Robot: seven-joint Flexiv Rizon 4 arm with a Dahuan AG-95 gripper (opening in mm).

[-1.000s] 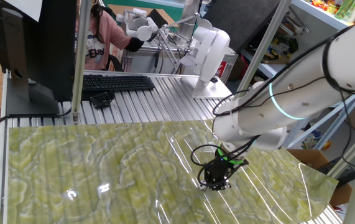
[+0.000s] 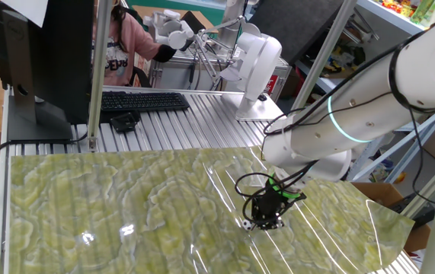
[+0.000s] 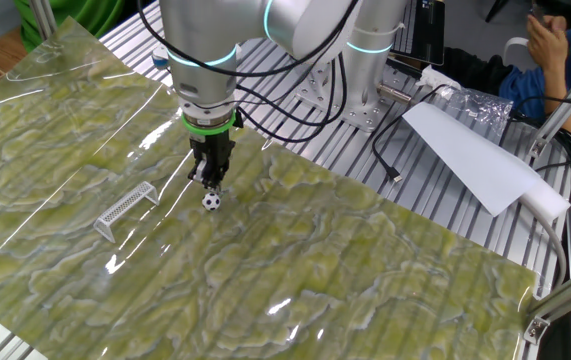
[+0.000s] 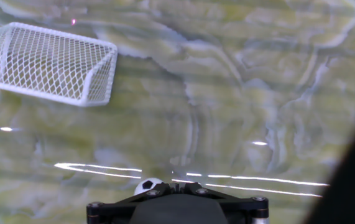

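Observation:
A small black-and-white ball [image 3: 212, 202] rests on the green marbled sheet, close by the tip of my gripper [image 3: 211, 184]. In the wrist view the ball [image 4: 148, 185] peeks out past the left finger, partly covered by it. My gripper points down with its fingertips drawn together and looks shut, the ball outside them rather than between. From exterior view 1, the ball [image 2: 247, 224] shows at the left side of the dark gripper [image 2: 265, 224]. A white netted toy goal [image 3: 126, 211] stands a short way off, at the upper left of the wrist view.
The glossy sheet [image 2: 126, 205] is otherwise bare, with wide free room around the ball. A keyboard [image 2: 145, 101], a monitor and a white fan-like device [image 2: 259, 68] stand beyond its edge. White paper [image 3: 470, 150] and loose cables lie near the arm's base.
The gripper has shifted slightly over the last second. The ball, mostly hidden by the gripper before, now shows more clearly at its left side in exterior view 1.

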